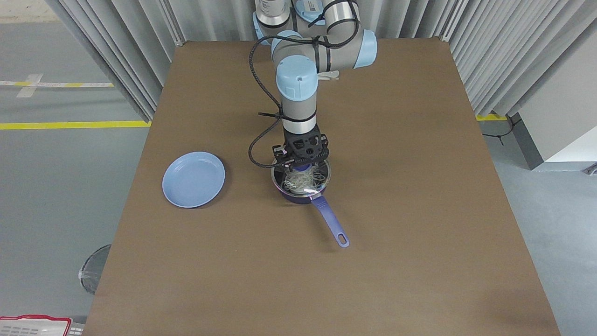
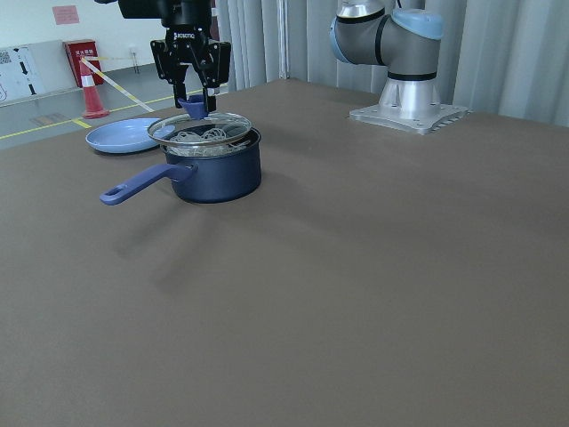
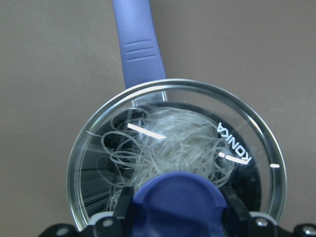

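Note:
A dark blue saucepan (image 2: 216, 184) with a long blue handle (image 1: 330, 220) holds pale noodles (image 3: 168, 143). A glass lid (image 3: 84, 168) with a steel rim and blue knob (image 3: 178, 207) is over the pan's mouth; in the left view it sits at the top, slightly tilted or raised at one side. My gripper (image 2: 192, 102) is shut on the lid's blue knob from above, its fingers on either side of it in the wrist view.
A light blue plate (image 1: 193, 179) lies left of the pan on the brown table (image 1: 425, 252). The arm's base stands at the back. The front and right of the table are clear.

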